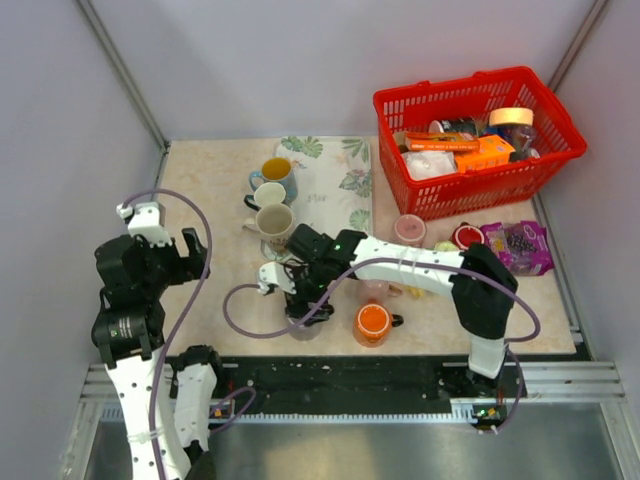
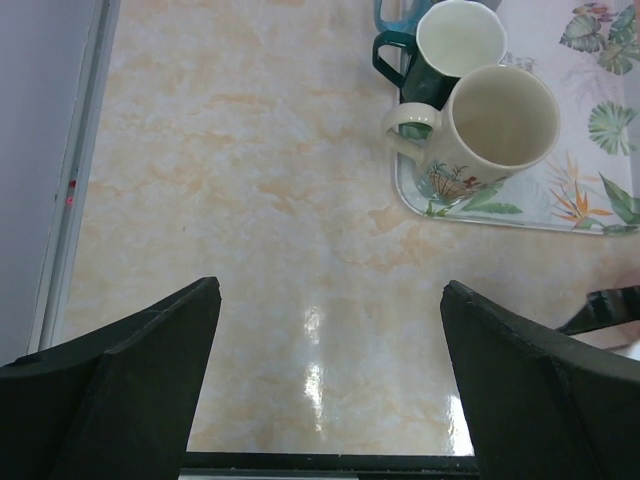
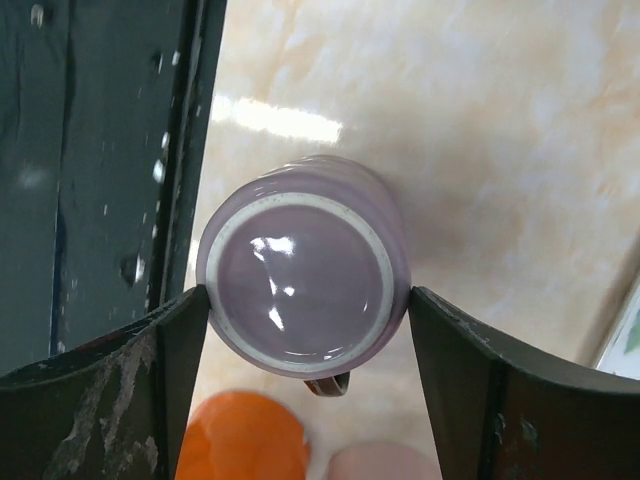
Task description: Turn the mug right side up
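Observation:
The purple-grey mug (image 3: 300, 262) is upside down, its round base facing the camera in the right wrist view. My right gripper is shut on it, one finger at each side. A bit of brown handle (image 3: 328, 384) shows at its lower edge. From the top, the mug (image 1: 303, 333) is partly covered by the right gripper (image 1: 306, 313), near the table's front edge; whether it touches the table I cannot tell. On the left side, my left gripper (image 1: 191, 258) stands open and empty, over bare table in its wrist view.
Right of the held mug is an orange upside-down mug (image 1: 372, 322), with pink mugs (image 1: 373, 291) behind. Several upright mugs, including a cream one (image 2: 500, 120), line the left edge of a leaf-patterned tray (image 1: 325, 185). A red basket (image 1: 440, 200) fills the back right. The left table is clear.

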